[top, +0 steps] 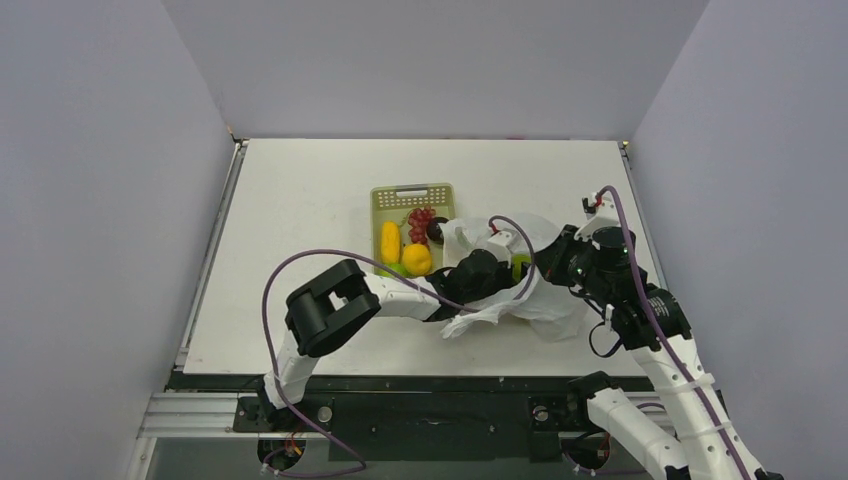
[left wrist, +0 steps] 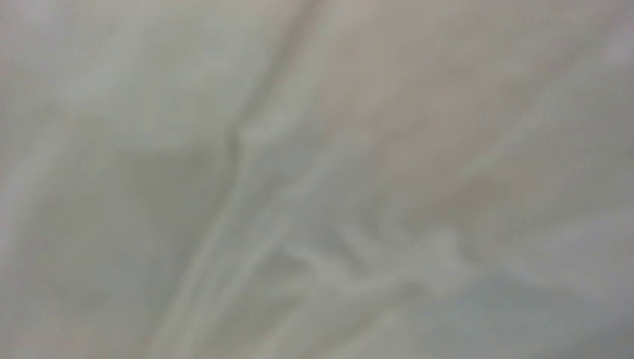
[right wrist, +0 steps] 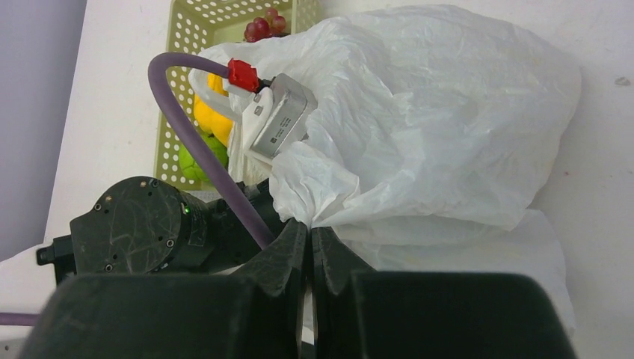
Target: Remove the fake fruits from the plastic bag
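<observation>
The white plastic bag (top: 558, 312) lies crumpled between my two arms. In the right wrist view, my right gripper is shut on a gathered pinch of its film. A light green fruit (top: 521, 264) shows at the bag's opening in the top view, close to the end of my left arm. My left gripper reaches into the bag. Its fingers are hidden by film, so I cannot tell how they stand. Blurred white film (left wrist: 314, 187) fills the whole left wrist view.
A green slotted basket (top: 376, 225) stands behind the left arm. It holds a yellow fruit (top: 390, 242), an orange-yellow fruit (top: 417, 260), red grapes (top: 420, 224), a dark fruit (top: 436, 230) and a green one (right wrist: 196, 158). The table's left and back areas are otherwise clear.
</observation>
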